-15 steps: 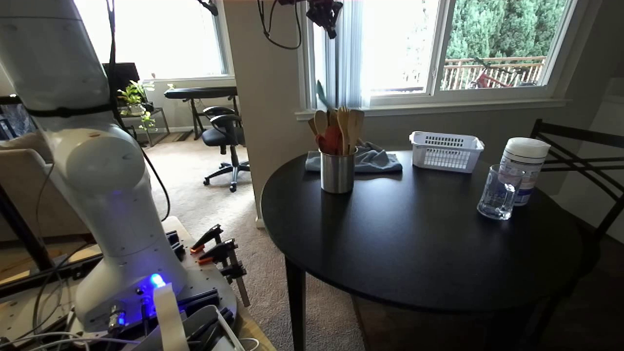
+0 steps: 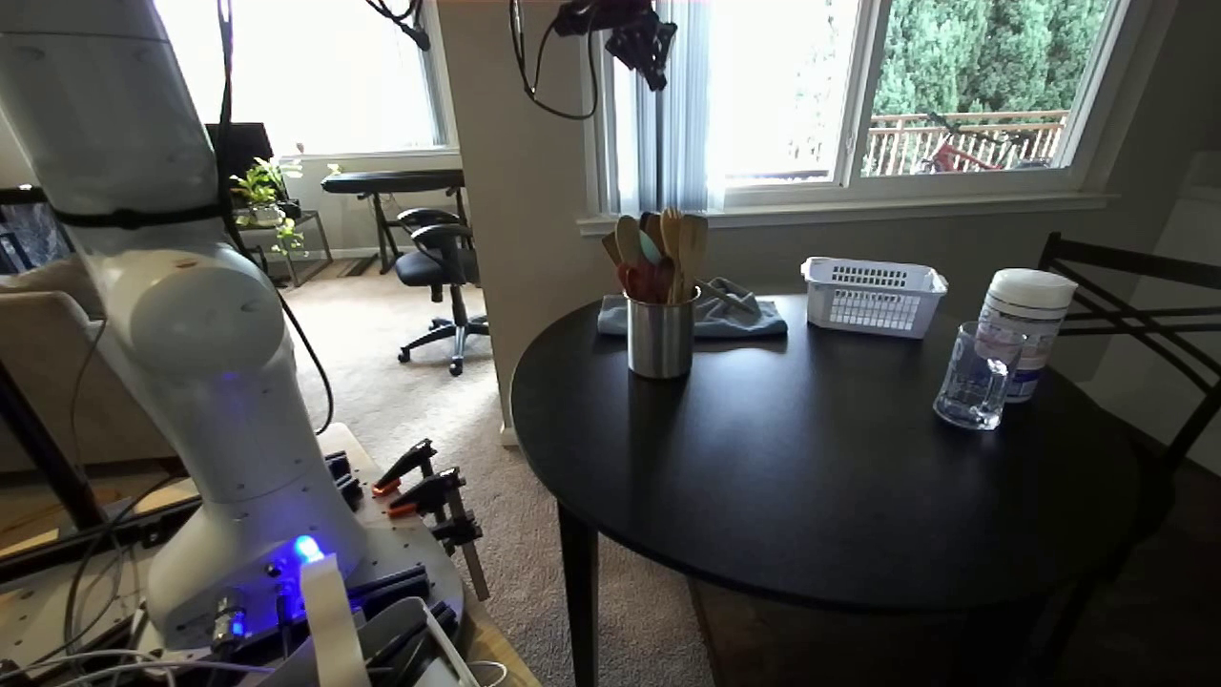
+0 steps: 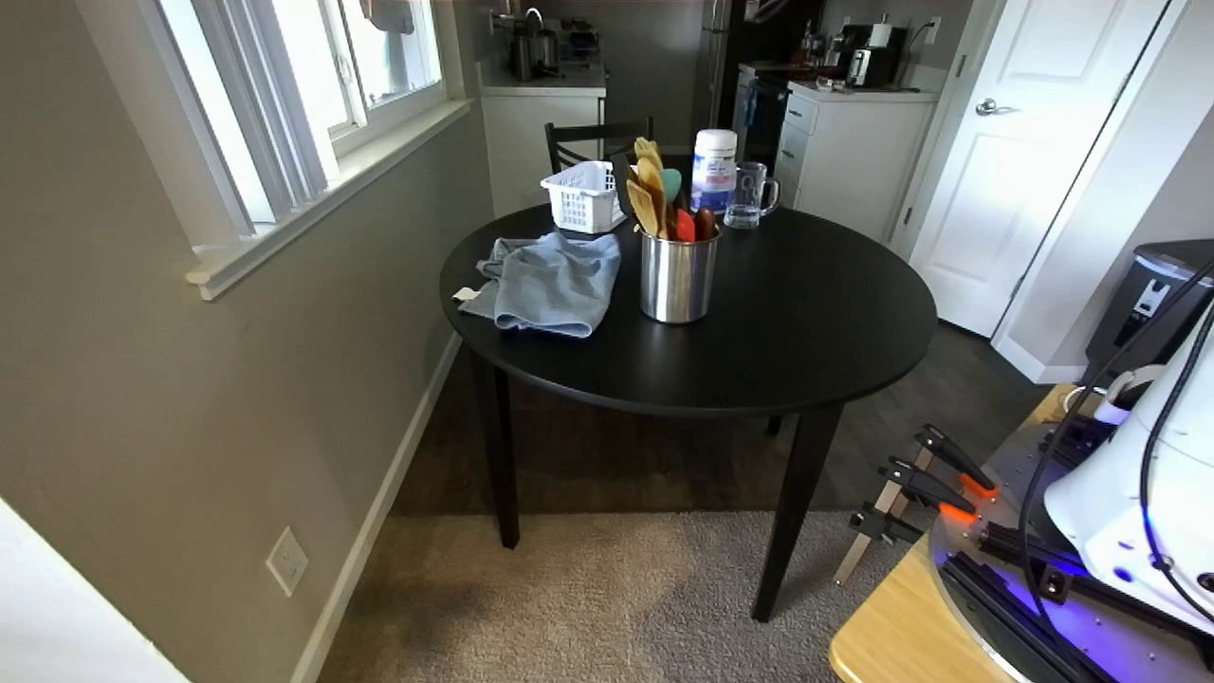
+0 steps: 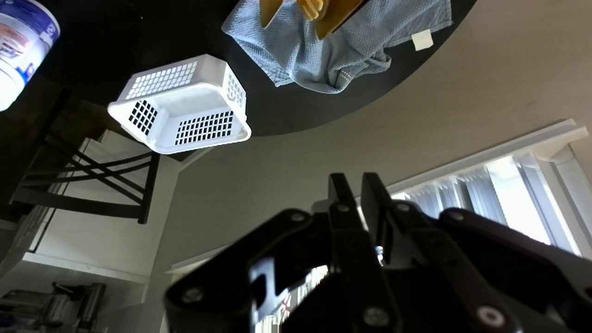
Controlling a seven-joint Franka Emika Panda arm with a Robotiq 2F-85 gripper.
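Note:
A steel canister (image 2: 660, 339) stands upright on the black round table (image 2: 801, 458), full of wooden and coloured utensils. Among them a teal utensil (image 3: 671, 184) leans beside a red one (image 3: 685, 226). High above the table, near the window, hangs my gripper (image 2: 654, 82). In the wrist view the gripper has its dark fingers close together, a narrow gap between their tips. No object shows in that gap, and how firmly the fingers are closed is unclear. Wooden utensil ends (image 4: 338, 14) appear at the top of that view, apart from the fingers.
A blue-grey cloth (image 3: 558, 285) lies by the canister. Farther along are a white basket (image 2: 876, 300), a glass mug (image 2: 970, 389) and a white-lidded tub (image 2: 1030, 321). The near part of the table is bare. A wall and window border one side.
The teal utensil stuck up high above the others a second ago; now it sits lower in the canister among them. My gripper has come down slightly and moved a little right.

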